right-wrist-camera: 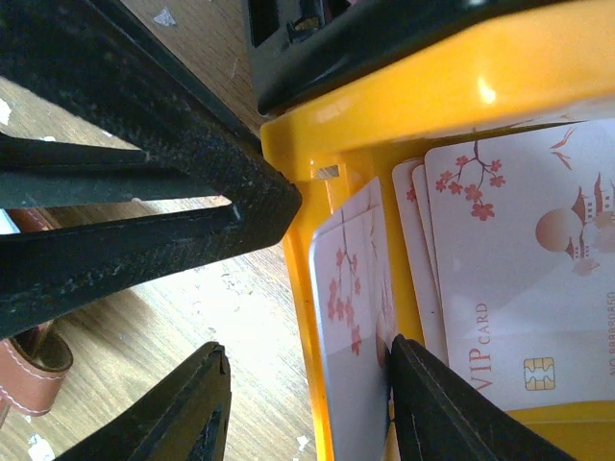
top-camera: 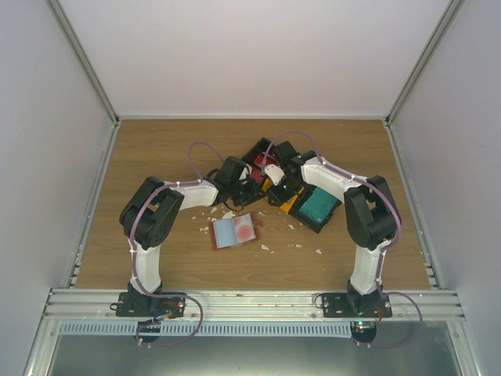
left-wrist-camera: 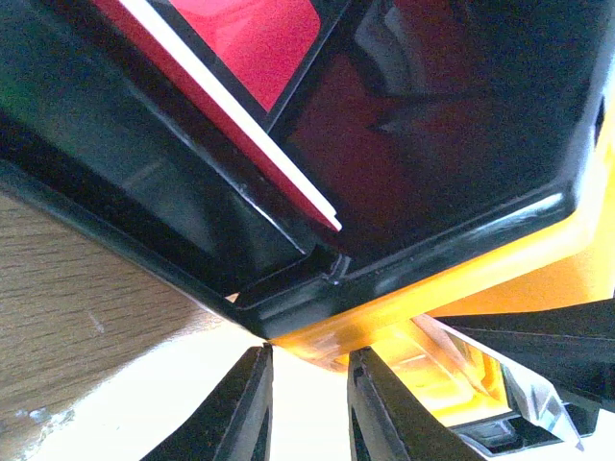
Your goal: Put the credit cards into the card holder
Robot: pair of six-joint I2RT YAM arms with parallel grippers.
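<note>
A yellow tray (right-wrist-camera: 301,248) holds white VIP cards (right-wrist-camera: 509,259) with pink blossom prints in the right wrist view. One card (right-wrist-camera: 341,288) stands tilted along its near wall. My right gripper is open, its right fingers against that card. My left gripper is low beside the yellow tray's end in the left wrist view; whether it holds anything is hard to see. The brown card holder (top-camera: 233,231), open with blue and pink-printed sides, lies on the table below both grippers in the top view.
A black tray with red items (left-wrist-camera: 250,38) adjoins the yellow one, and a black tray with teal contents (top-camera: 317,205) lies at right. White scraps are scattered on the table. The table's left part is clear.
</note>
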